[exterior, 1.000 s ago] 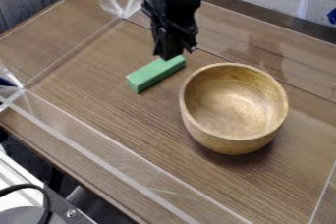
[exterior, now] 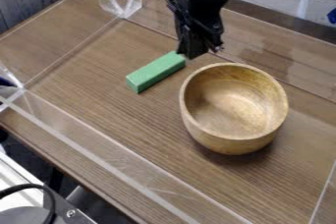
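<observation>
A black robot gripper (exterior: 195, 45) hangs from the top centre, its tips just above the far end of a green block (exterior: 155, 73) that lies lengthwise on the wooden table (exterior: 92, 140). The gripper looks shut, with nothing visible between its fingers. To the right of the block stands a round wooden bowl (exterior: 233, 108), empty.
Clear plastic side panels edge the table at left and upper right. Bare table lies left of the block, below it and at the far right. A grey and black fixture (exterior: 27, 208) with a cable sits in the lower-left corner.
The gripper has shifted to the right, toward the space above the bowl's upper-left side. The green block and the bowl have not visibly moved.
</observation>
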